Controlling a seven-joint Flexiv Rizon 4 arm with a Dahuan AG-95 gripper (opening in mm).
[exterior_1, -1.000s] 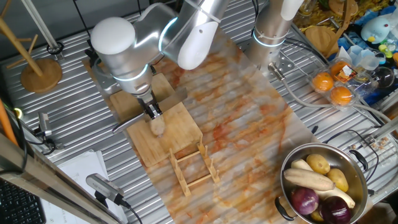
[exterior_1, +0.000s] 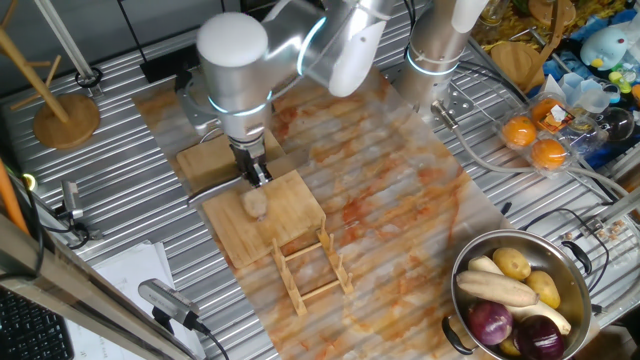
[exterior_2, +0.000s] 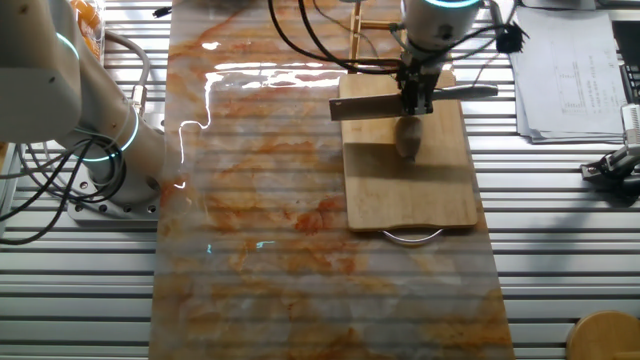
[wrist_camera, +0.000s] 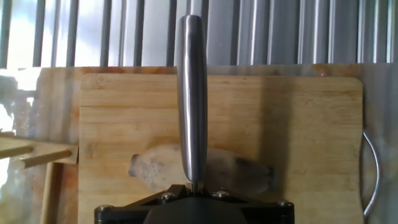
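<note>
My gripper (exterior_2: 416, 98) is shut on a knife, at the junction of its metal handle (wrist_camera: 193, 99) and its broad blade (exterior_2: 365, 107). In exterior view 2 the knife lies level across the view, handle to the right. A pale, elongated vegetable with dark ends, like a lotus root (wrist_camera: 161, 167), rests on the wooden cutting board (exterior_2: 415, 195). The handle crosses in front of it in the wrist view, and the gripper covers part of its lower edge. Whether the blade touches the vegetable cannot be told.
A wooden rack (exterior_1: 318, 288) stands at the board's edge. A steel pot (exterior_1: 468, 250) holding potatoes, purple onions and pale roots sits at the lower right of exterior view 1. The marbled mat (exterior_2: 260, 220) beside the board is largely clear.
Over the last second the arm and knife have shifted right in exterior view 1. The gripper has stayed shut on the knife; the vegetable remains on the board.
</note>
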